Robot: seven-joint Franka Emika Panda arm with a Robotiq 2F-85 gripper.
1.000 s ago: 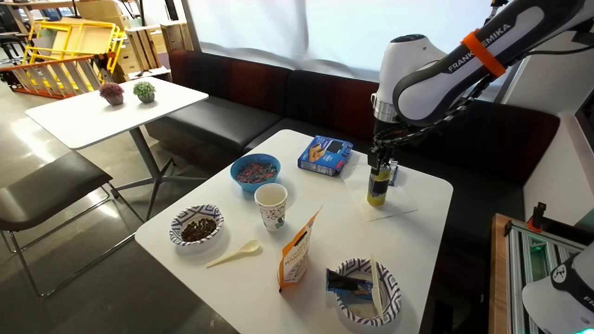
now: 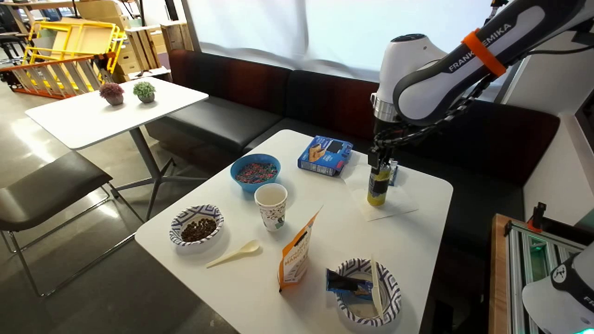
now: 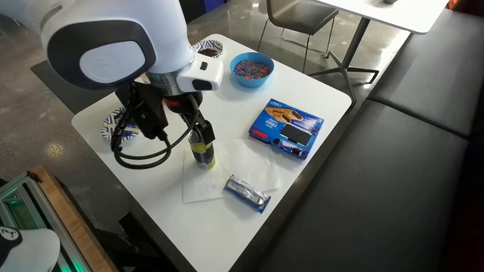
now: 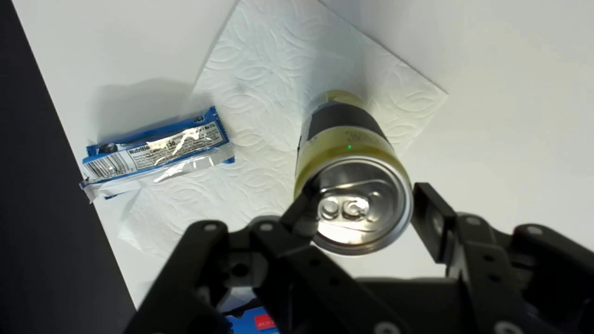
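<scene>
A yellow-and-dark can (image 2: 377, 192) stands upright on a white paper napkin (image 3: 195, 190). My gripper is over the can from above, one finger on each side of its top. In the wrist view the can's silver lid and pull tab (image 4: 345, 207) show between the fingers. The left finger (image 4: 303, 214) overlaps the rim, and the right finger (image 4: 435, 222) lies close against the other side. Whether both press on the can is not clear. The far finger is hidden in exterior view 2.
A blue wrapped bar (image 3: 247, 194) lies at the napkin's edge, near a blue snack box (image 3: 286, 128). Farther off are a blue bowl (image 2: 236, 177), paper cup (image 2: 273, 214), orange pouch (image 2: 295, 259), spoon (image 2: 234, 253) and two patterned bowls. Table space beside the napkin is clear.
In exterior view 1 the arm and the can look the same as a second ago; no clear movement shows.
</scene>
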